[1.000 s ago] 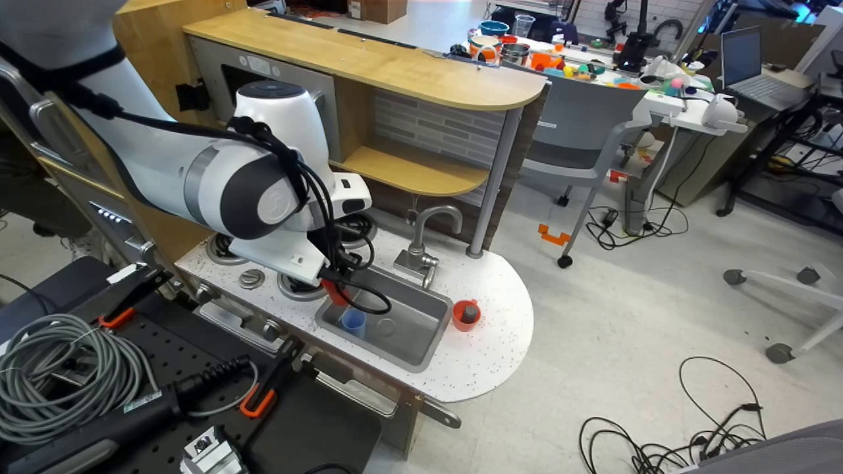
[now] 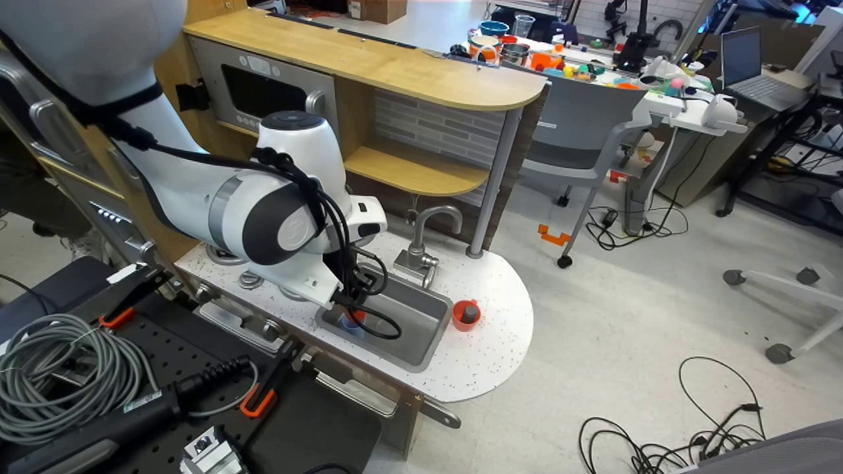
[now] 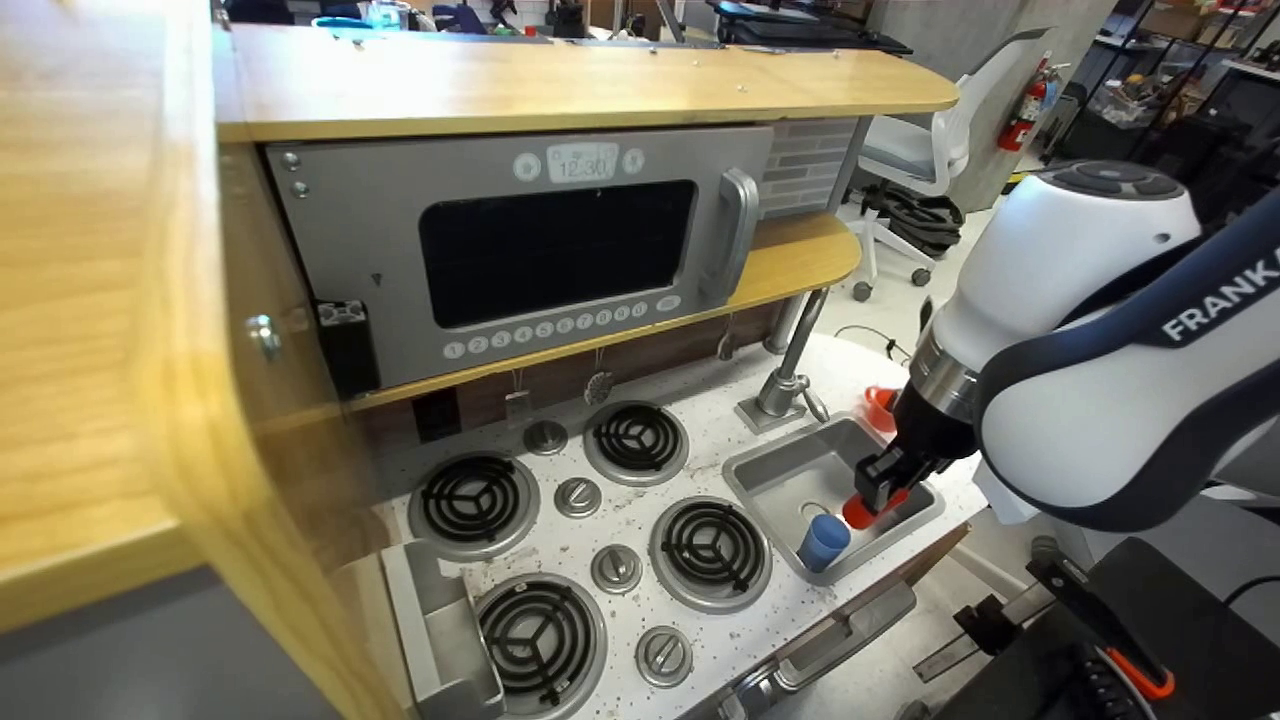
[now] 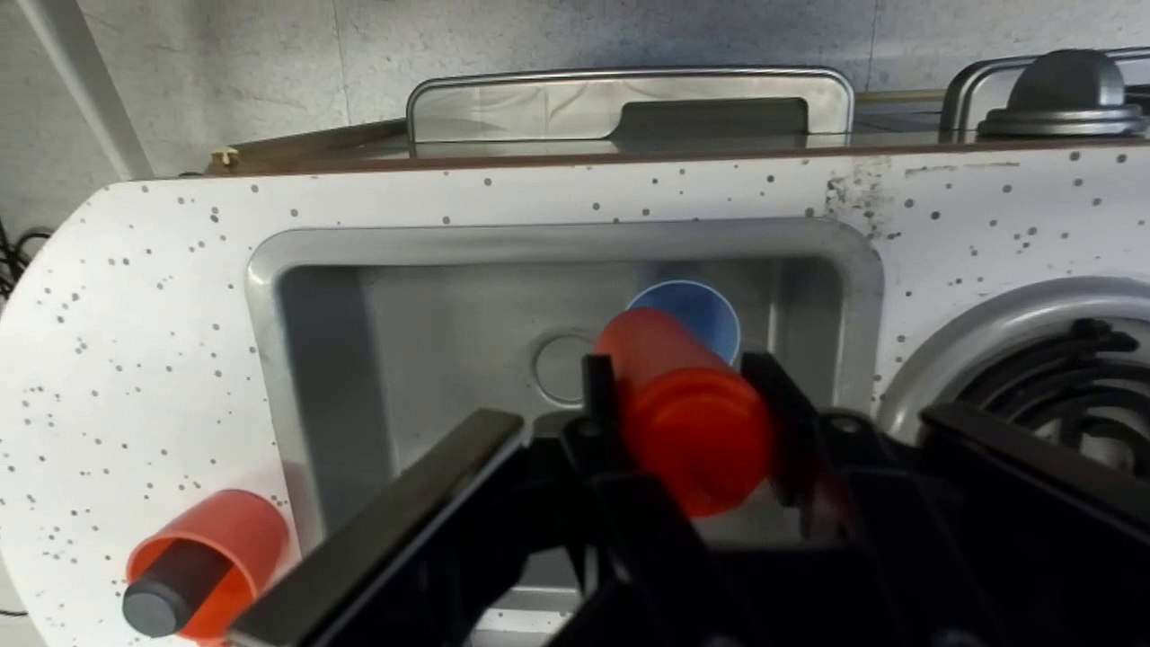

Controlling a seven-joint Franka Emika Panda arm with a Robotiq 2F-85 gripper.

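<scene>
My gripper is shut on a red cup, whose near end faces the wrist camera. The cup is tilted over the sink, its far end overlapping the blue cup in the wrist view. In exterior view 2 the blue cup stands upright at the sink's near-left corner. There the red cup hangs just right of it, below my gripper; whether the two cups touch I cannot tell. Cables and the arm mostly hide the cups in exterior view 1.
On the counter past the sink's end stands another red cup with a dark object in it. The faucet rises at the sink's back edge. Stove burners lie on the other side. Most of the sink floor is empty.
The arm has moved right and lower in exterior view 1, carrying the red cup from the sink's left edge to over the sink beside the blue cup.
</scene>
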